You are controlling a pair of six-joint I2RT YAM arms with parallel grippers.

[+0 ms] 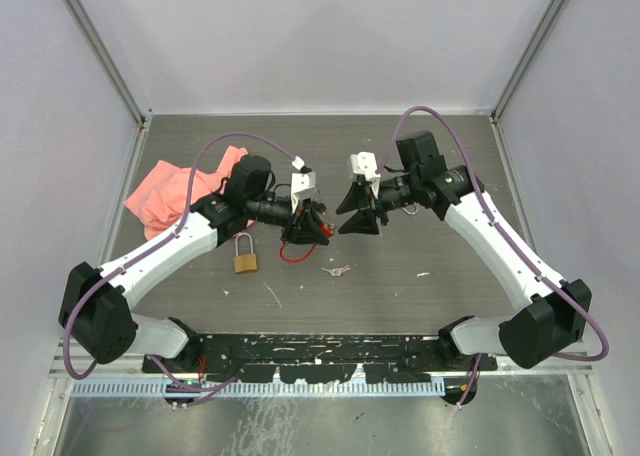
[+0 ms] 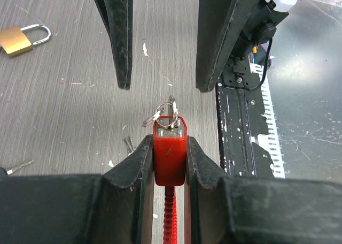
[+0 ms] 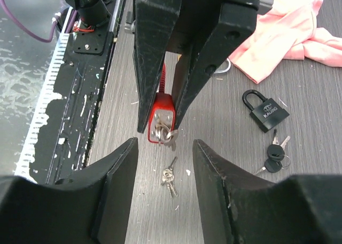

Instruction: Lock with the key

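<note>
My left gripper is shut on a red cable lock, whose red cable hangs below in the left wrist view. A small key with a ring stands in the lock's metal end face. In the right wrist view, the lock points its key end toward my right gripper, which is open with its fingers apart on either side of the key. Nothing is gripped there. From above, the right gripper stands just right of the left one.
Loose keys lie on the table beneath the grippers. A brass padlock rests to the left, near a pink cloth. A black padlock and black-headed keys lie behind. The front table area is mostly clear.
</note>
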